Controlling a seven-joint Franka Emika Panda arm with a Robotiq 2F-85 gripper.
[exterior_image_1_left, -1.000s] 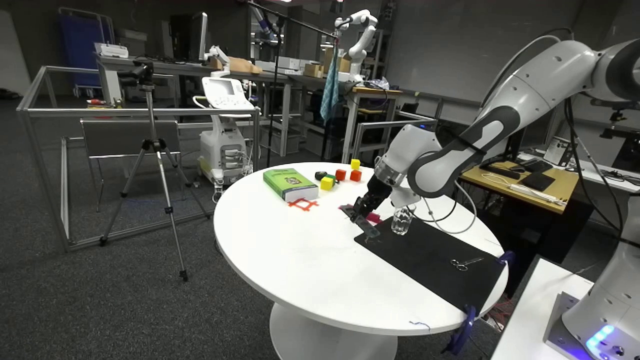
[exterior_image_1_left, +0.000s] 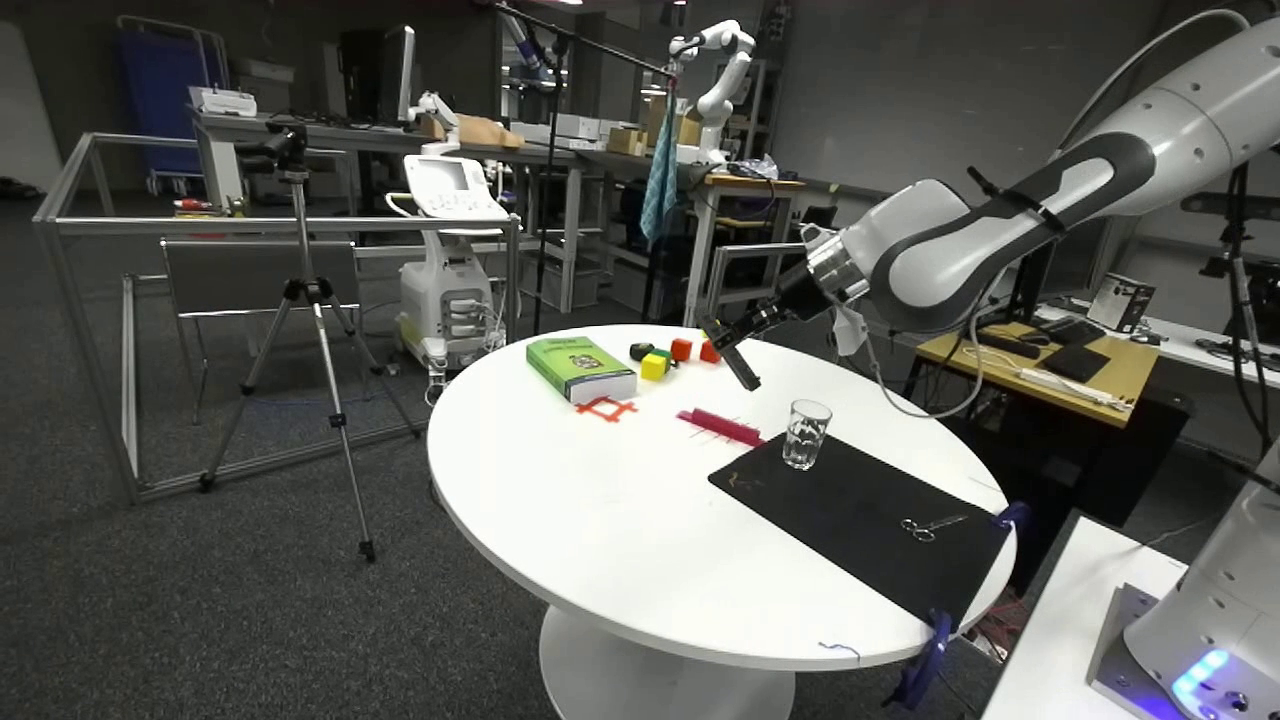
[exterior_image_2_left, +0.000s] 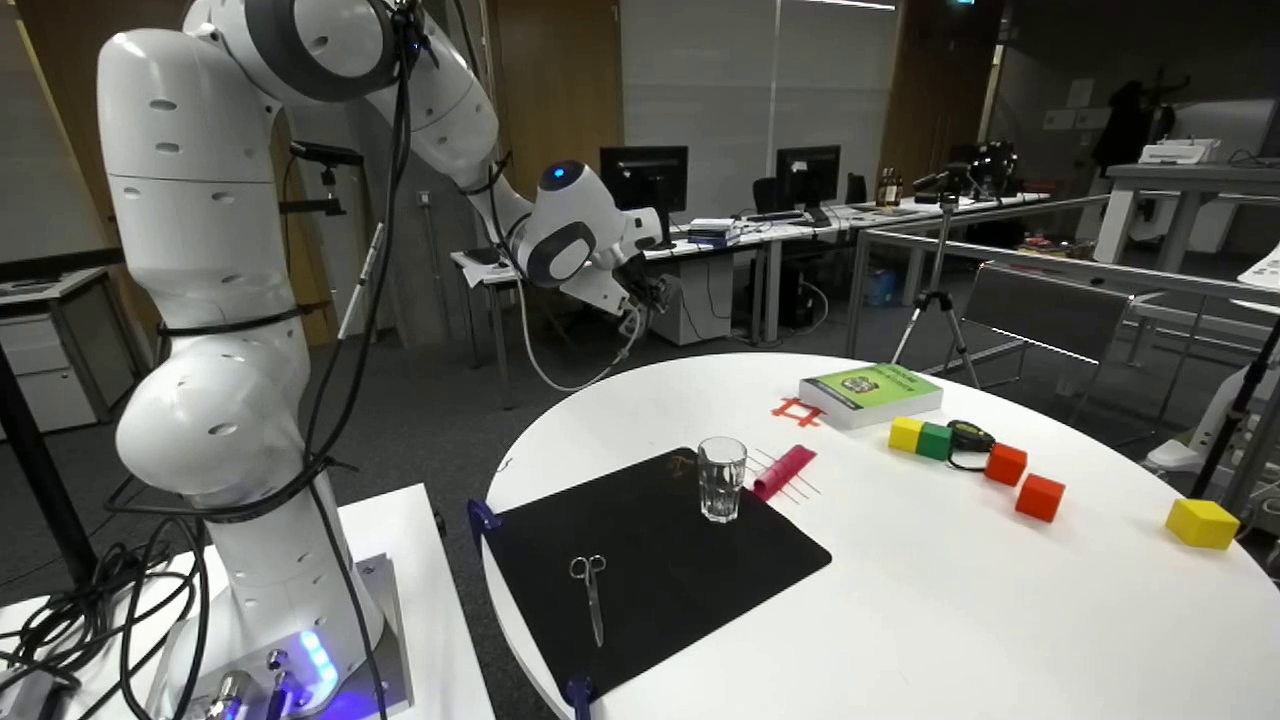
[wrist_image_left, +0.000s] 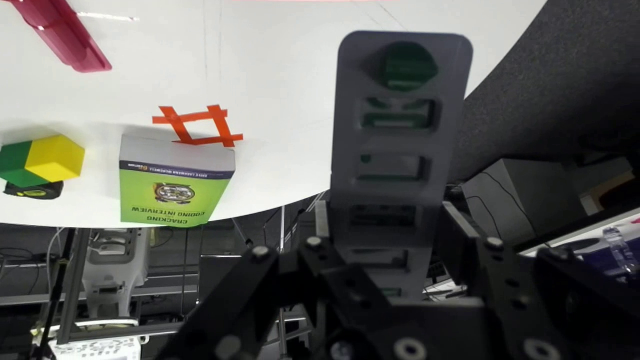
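A long grey slotted piece (wrist_image_left: 393, 168) with green parts showing through its openings lies between the fingers of my gripper, which is shut on it. In exterior view 1 the gripper (exterior_image_1_left: 768, 317) hangs above the far right part of the round white table, and the slotted piece (exterior_image_1_left: 735, 360) points down, clear of the tabletop. Exterior view 2 shows the wrist left of the table; the held piece cannot be made out there.
A drinking glass (exterior_image_2_left: 722, 480) and scissors (exterior_image_2_left: 590, 588) stand and lie on the black mat (exterior_image_2_left: 660, 576). Around them are a pink roll (exterior_image_2_left: 785, 470), an orange lattice (exterior_image_2_left: 798, 412), a green book (exterior_image_2_left: 870, 394) and several blocks (exterior_image_2_left: 1040, 497). The white table's front is clear.
My arm has risen and swung back away from the mat, carrying the slotted piece up from low beside the glass.
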